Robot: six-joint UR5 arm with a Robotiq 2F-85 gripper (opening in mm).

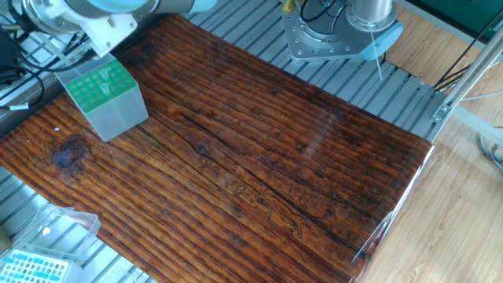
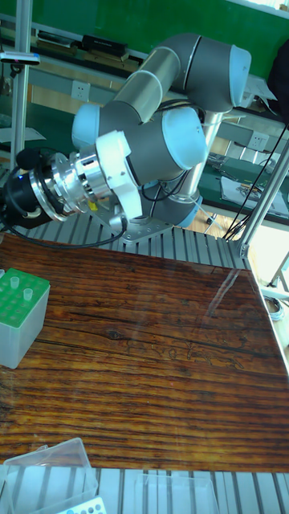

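A clear box with a green perforated top [image 1: 100,86] stands upright at the left part of the brown wooden board [image 1: 259,157]. Two small translucent tubes stick up from its holes. My arm's wrist [image 2: 90,184] hangs over the back left of the board, above and behind the box in exterior view 3. The dark gripper body runs off that view's left edge, its fingers out of sight. In exterior view 2 only the white wrist bracket [image 1: 111,31] and nearby parts show at the top left. Whether anything is held cannot be seen.
At the front left lie an open clear lid [image 1: 72,229] and a white rack [image 1: 35,267] with blue pieces. The arm's base plate [image 1: 318,43] is bolted behind the board. Most of the board's middle and right is bare.
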